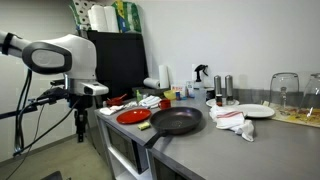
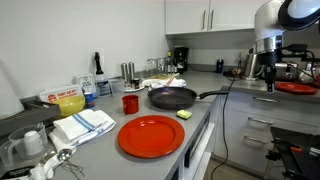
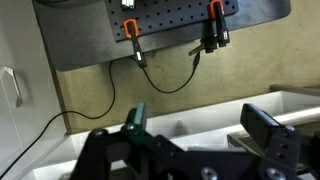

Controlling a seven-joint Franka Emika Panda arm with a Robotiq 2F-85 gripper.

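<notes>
My gripper is open in the wrist view, its two dark fingers apart with white shelving beyond the gap between them and nothing held. In exterior view 1 the white arm stands at the left, its gripper hanging fingers-down off the counter's end. At the right edge of exterior view 2 the arm appears again, beside the counter. A black pan rests on the counter, handle toward the near edge. Beside it lie a red plate and a small yellow-green item. A red mug stands close by.
White drawers line the counter front. A crumpled red-and-white cloth and a white plate lie right of the pan, with glass jars farther along. The near right counter is clear. Under the gripper, cables cross the floor.
</notes>
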